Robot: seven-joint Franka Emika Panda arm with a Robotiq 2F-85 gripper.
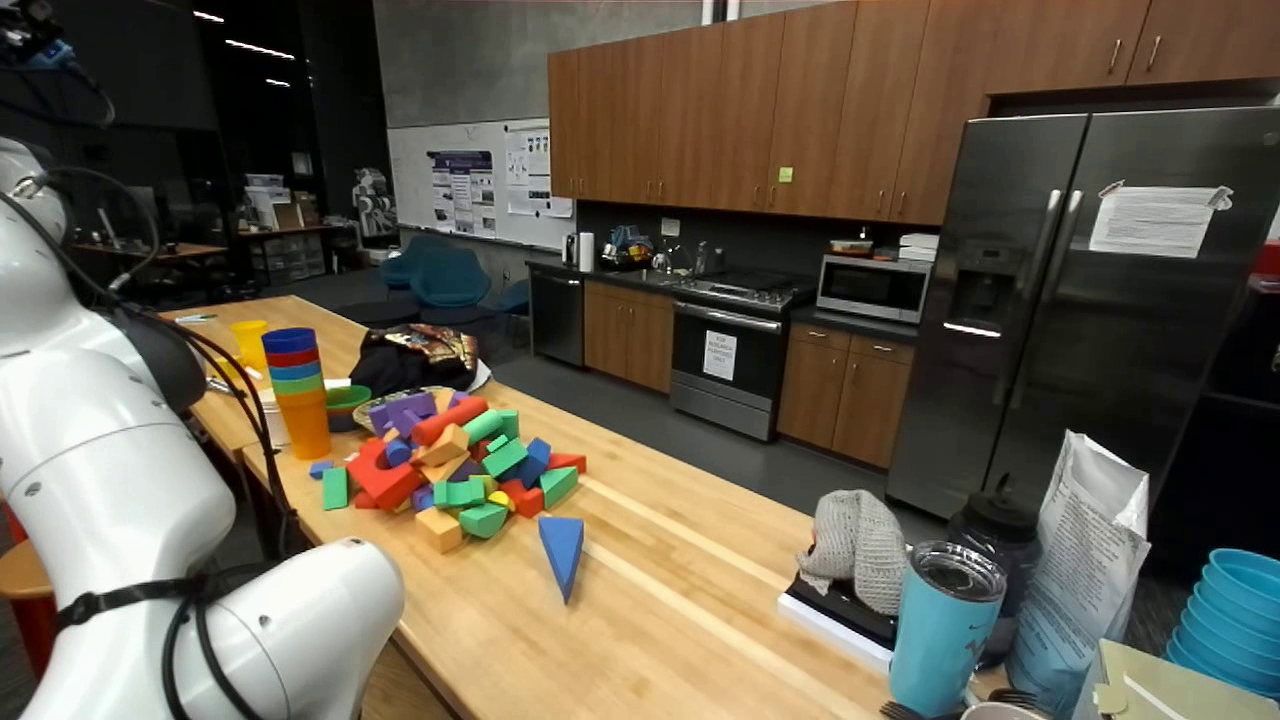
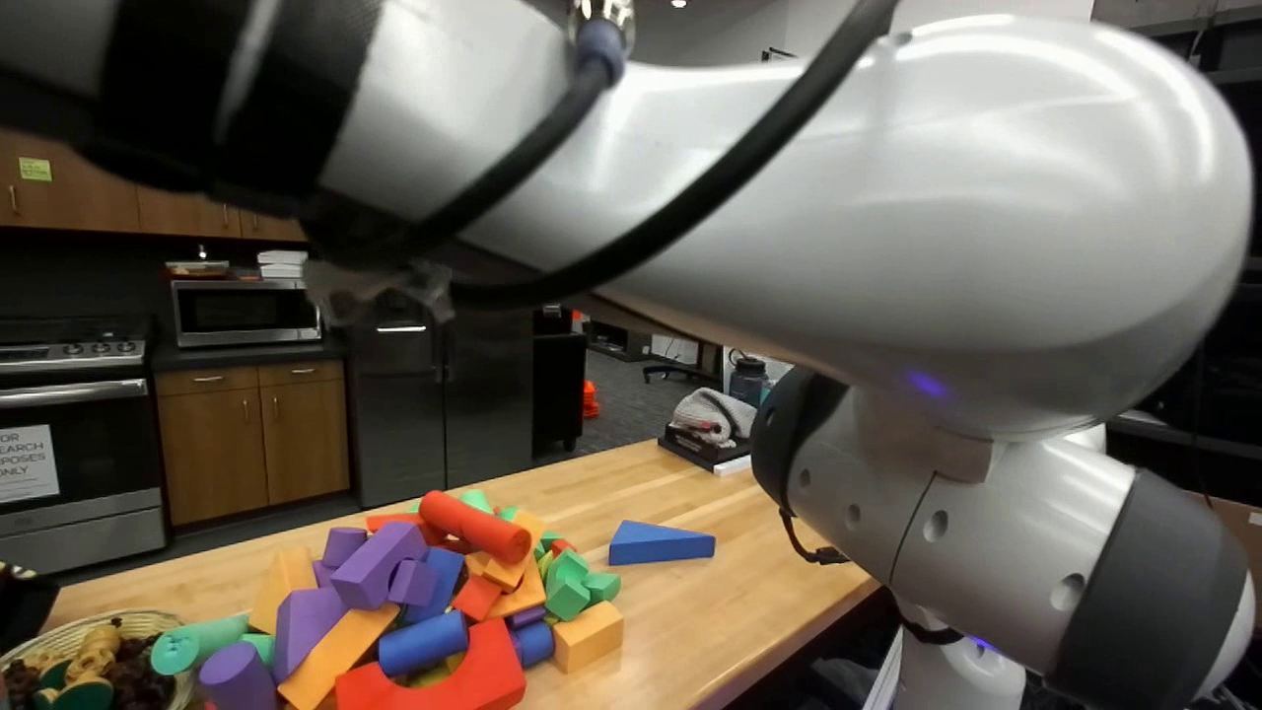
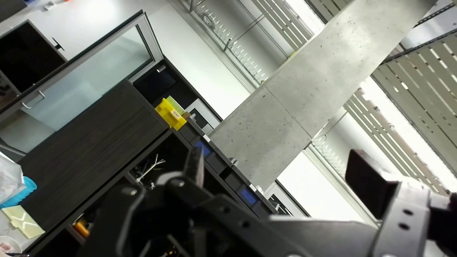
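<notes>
In the wrist view my gripper is open, its two dark fingertips wide apart with nothing between them. It is turned away from the table, facing cabinets and a concrete pillar. A heap of coloured blocks, with a red arch block (image 1: 387, 476) and a red cylinder (image 2: 475, 527) in it, lies on the wooden table (image 1: 672, 588). Apart from the heap lies a blue triangular block (image 1: 561, 557), flat on the bare wood. Neither exterior view shows the fingers clearly.
Stacked cups (image 1: 300, 402), a dark cloth bag (image 1: 414, 358) and a woven basket (image 2: 154, 623) stand near the heap. A blue tumbler (image 1: 947, 630) and grey knit cloth (image 1: 855, 546) occupy the far end. Between them and the blue block, the tabletop is clear.
</notes>
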